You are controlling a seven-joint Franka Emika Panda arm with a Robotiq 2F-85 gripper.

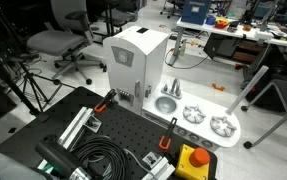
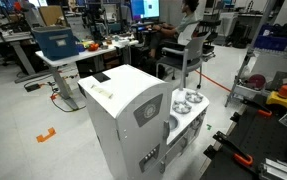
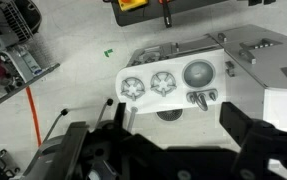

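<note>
In the wrist view the dark fingers of my gripper stand apart at the bottom edge, with nothing visible held between them. Beyond them lies a white toy kitchen counter (image 3: 173, 103), carrying a round grey sink (image 3: 198, 73), a silver faucet (image 3: 201, 99) and two burners, one of them the left burner (image 3: 132, 88). Exterior view 1 shows the same sink (image 1: 165, 105) beside a tall white toy cabinet (image 1: 135, 65); its door looks closed. No loose object shows on the counter. Neither exterior view shows the gripper.
A black table (image 1: 133, 132) adjoins the counter, bearing coiled black cable (image 1: 101, 157), orange-handled clamps and a yellow box with a red button (image 1: 199, 157). Office chairs (image 1: 63, 38) stand behind. Open pale floor (image 2: 43, 145) surrounds the toy kitchen.
</note>
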